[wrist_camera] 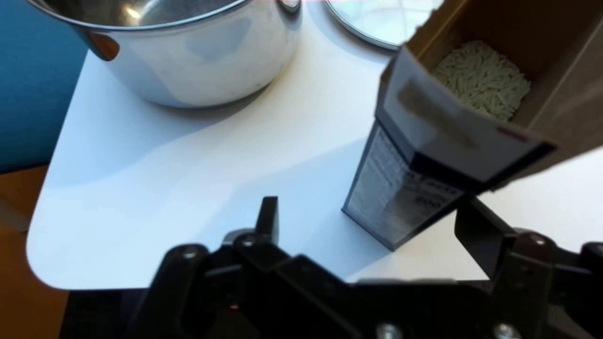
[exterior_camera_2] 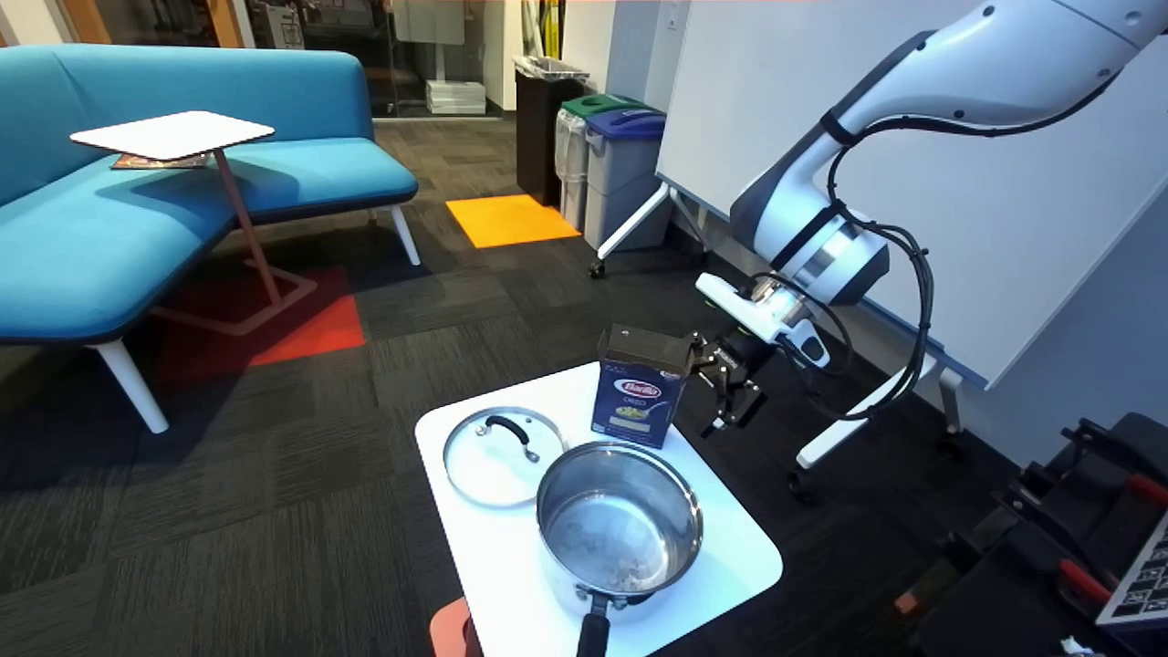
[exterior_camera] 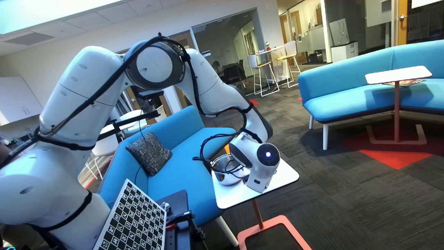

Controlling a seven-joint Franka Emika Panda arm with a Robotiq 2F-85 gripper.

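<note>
A dark blue Barilla box (exterior_camera_2: 631, 405), open at the top, stands upright on the white side table (exterior_camera_2: 509, 586). In the wrist view, pale grain-like pieces lie inside the box (wrist_camera: 421, 152). My gripper is open, with its fingers spread wide and the box ahead, closer to the right finger; whether that finger touches it I cannot tell. From exterior view 2, the gripper (exterior_camera_2: 734, 400) appears just right of the box. A steel pot (exterior_camera_2: 619, 526) without its cover stands in front of the box. The glass lid (exterior_camera_2: 504, 458) lies flat beside the pot.
The pot's black handle (exterior_camera_2: 592, 633) points off the table's near side. Bare tabletop (wrist_camera: 141, 226) lies left of the box in the wrist view. A blue couch (exterior_camera: 179, 171) runs alongside the table. The whiteboard (exterior_camera_2: 876, 131) stands behind the arm.
</note>
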